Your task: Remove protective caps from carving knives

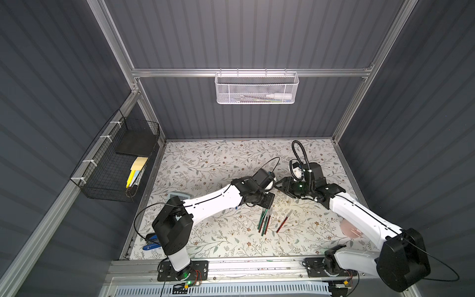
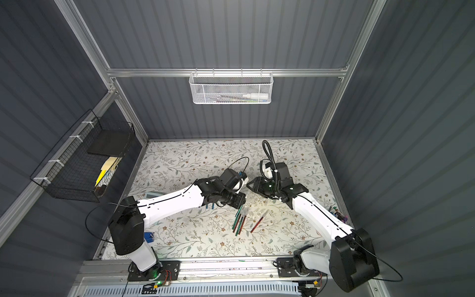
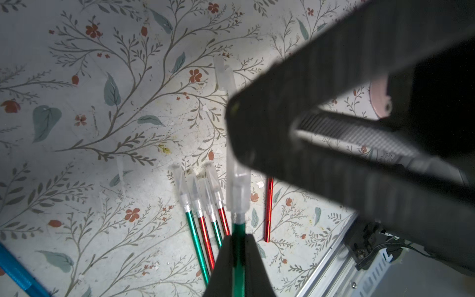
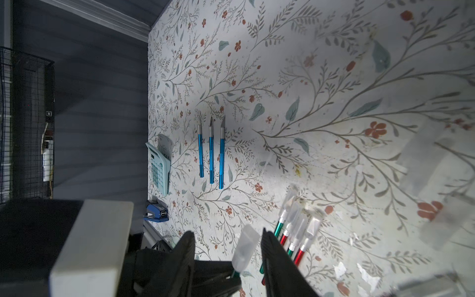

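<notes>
A green carving knife (image 3: 239, 267) with a clear cap (image 3: 240, 190) on its end is upright in the left wrist view. My left gripper is shut on its green handle. My right gripper stands open close by; in its wrist view the cap (image 4: 246, 250) appears between its fingers, but whether they touch is unclear. One black right finger (image 3: 262, 118) covers part of the cap in the left wrist view. Several capped red and green knives (image 4: 292, 227) lie side by side on the table. A separate red knife (image 1: 283, 221) lies to their right.
Three blue knives (image 4: 211, 148) with bare blades lie to the left. Loose clear pieces resembling caps (image 4: 420, 143) lie on the right. A calculator (image 4: 159, 168) and blue stapler (image 4: 156, 211) are at the left side. The back of the table is clear.
</notes>
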